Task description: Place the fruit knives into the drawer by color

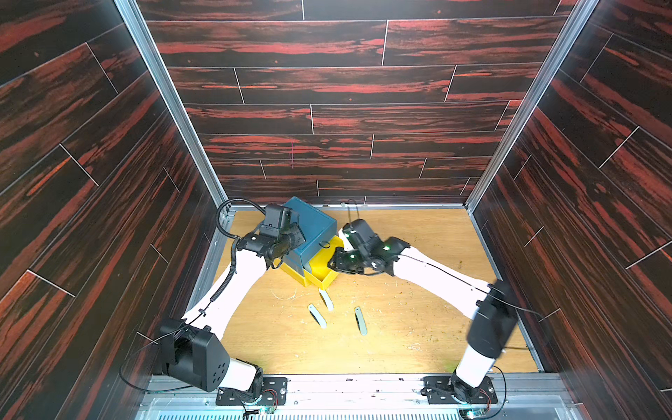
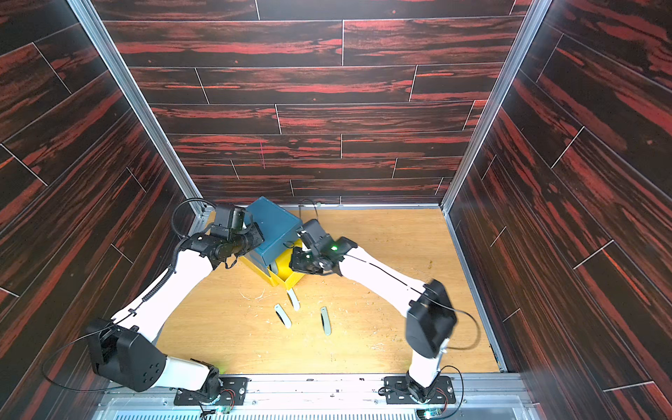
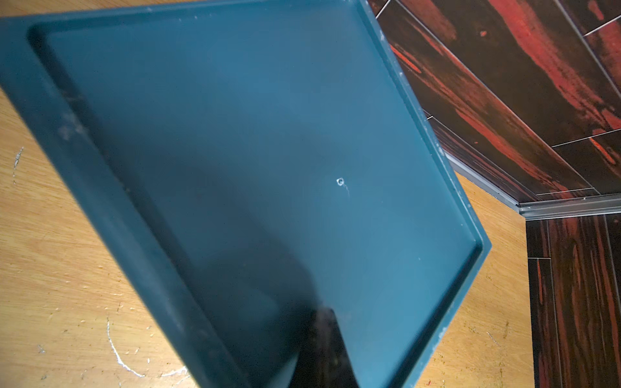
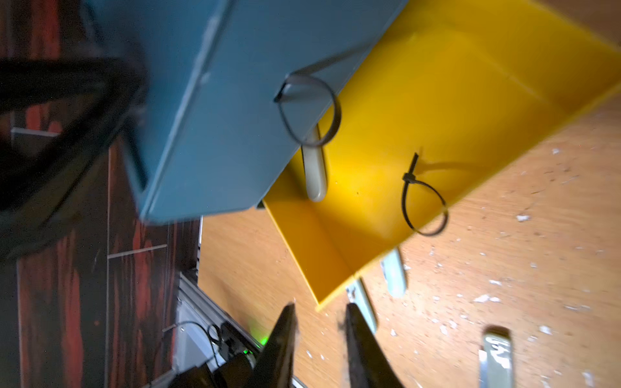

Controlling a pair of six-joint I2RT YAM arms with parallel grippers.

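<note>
A blue box [image 1: 308, 217] has a yellow drawer [image 4: 491, 103] pulled out, with a zip-tie loop [image 4: 440, 200] and a pale knife [image 4: 315, 174] inside. Three pale fruit knives [image 1: 360, 320] lie on the table in front. My left gripper [image 1: 294, 236] is at the box's top, one dark finger showing over the blue surface in the left wrist view; whether it is open or shut is hard to see. My right gripper hangs by the drawer's outer corner, fingers apart, nothing between them.
The wooden table [image 1: 434, 294] is clear at the right and back right. Dark panelled walls surround it. A yellow edge shows under the box's left side in the top left view.
</note>
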